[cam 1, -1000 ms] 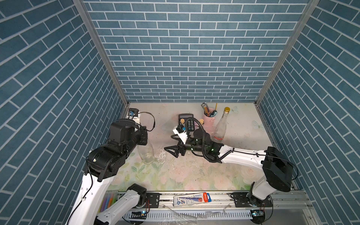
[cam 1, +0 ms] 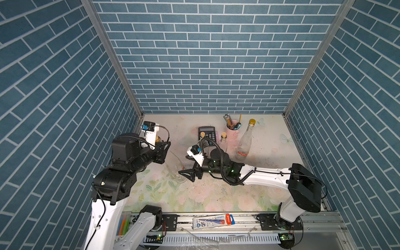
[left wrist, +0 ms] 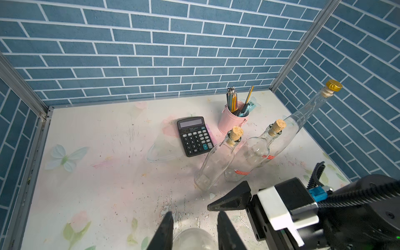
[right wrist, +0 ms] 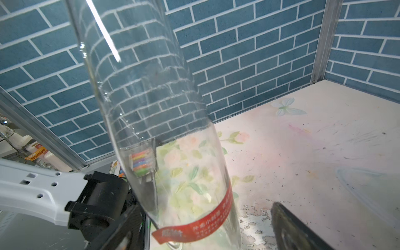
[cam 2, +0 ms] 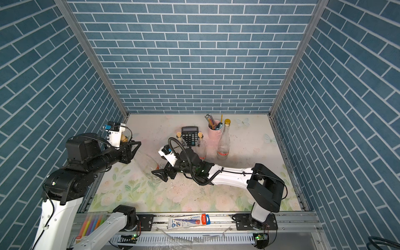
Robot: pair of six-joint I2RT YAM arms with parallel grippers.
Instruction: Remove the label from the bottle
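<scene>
My left gripper is shut on a clear glass bottle [right wrist: 158, 137], high up near its corked end. The bottle slants, with its lower end towards the right arm. Low around it runs a red label [right wrist: 200, 227] with white print. The label's left end reaches the bottle's outline; whether it is loose there I cannot tell. My right gripper stands open, one blurred finger on either side of the bottle's lower part, apart from the label. In the top left view the bottle [cam 1: 174, 168] is faint between the two grippers.
Two corked bottles [left wrist: 218, 162] and a taller gold-capped bottle [left wrist: 298, 120] stand at the back right. Near them are a calculator [left wrist: 194, 135] and a pink pen cup [left wrist: 228, 120]. The table's left back area is clear.
The left gripper has shifted right and turned, swinging the bottle's lower end rightwards. The right gripper has come slightly left and nearer the front, up to the bottle.
</scene>
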